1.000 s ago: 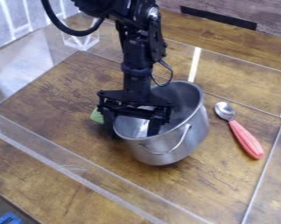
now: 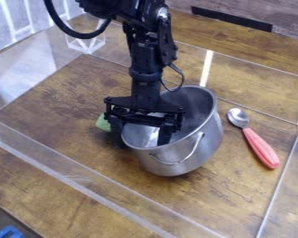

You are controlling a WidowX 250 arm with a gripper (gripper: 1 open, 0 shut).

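Note:
A large steel pot (image 2: 192,149) with a wire handle stands at the centre right of the wooden table. My black gripper (image 2: 144,123) is down at the pot's left rim, its body partly over the opening; whether its fingers are open or shut is hidden. A small green object (image 2: 103,123) lies just left of the pot, mostly hidden behind the gripper.
A spoon with a red handle (image 2: 263,149) lies right of the pot. A blue object (image 2: 5,231) is at the bottom left corner. The left part of the table (image 2: 45,121) is clear.

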